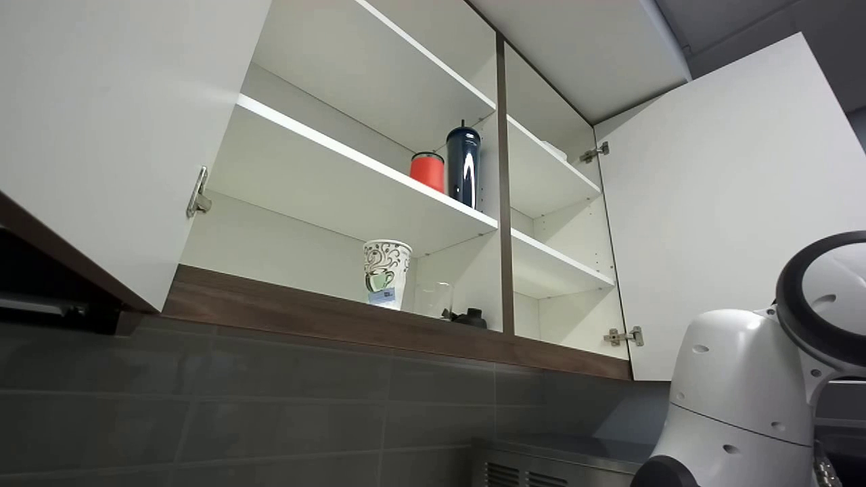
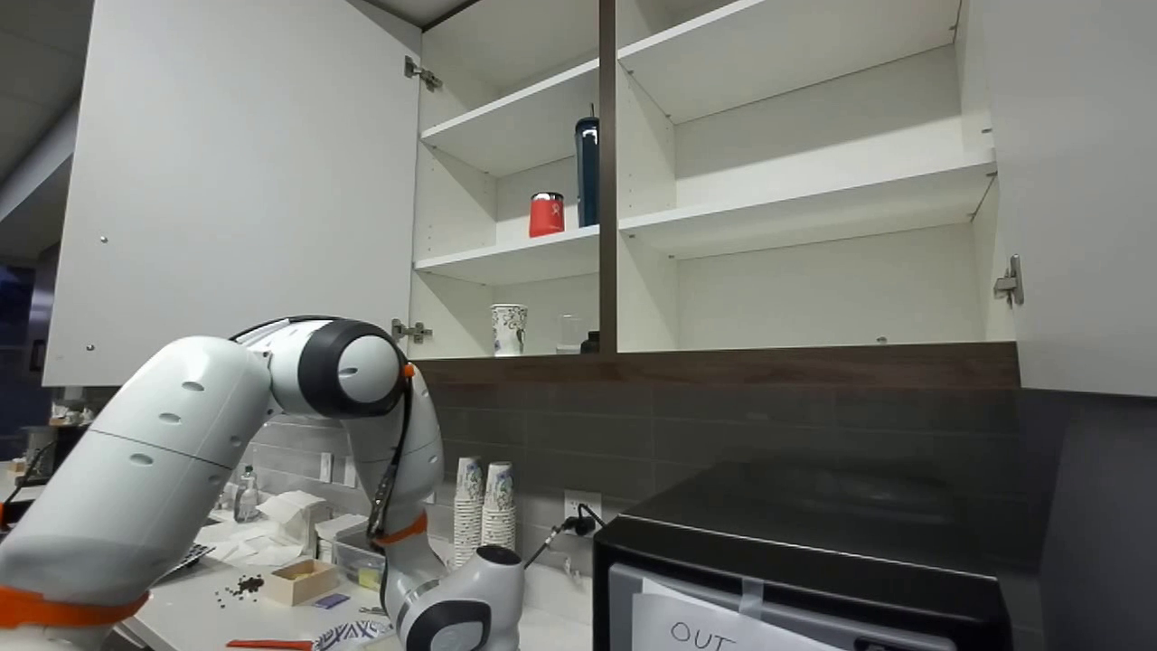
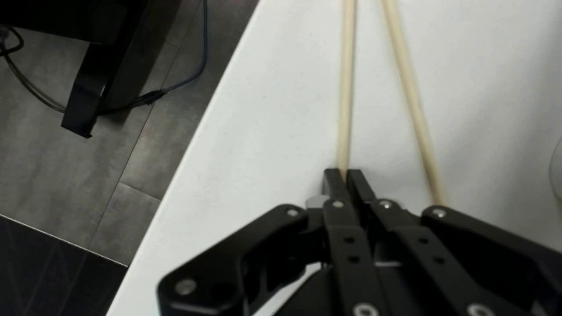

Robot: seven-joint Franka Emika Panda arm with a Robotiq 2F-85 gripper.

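Observation:
In the wrist view my gripper is shut on a thin pale wooden stick (image 3: 346,89), whose length runs up from the fingertips and out of the picture's top. A second wooden stick (image 3: 413,100) lies slanted to the right, apart from the fingers, its lower end near the gripper's right side. Both are over a white tabletop (image 3: 253,131). Neither exterior view shows the gripper itself; in exterior view 2 the arm (image 2: 418,521) bends down toward the counter and leaves the picture at the bottom.
The tabletop's edge drops to a grey floor (image 3: 142,174) on the left. Above stands an open cabinet with a red cup (image 2: 547,215), a dark tumbler (image 2: 587,174) and a paper cup (image 2: 509,329). Stacked cups (image 2: 499,504) and a black appliance (image 2: 803,532) are near the arm.

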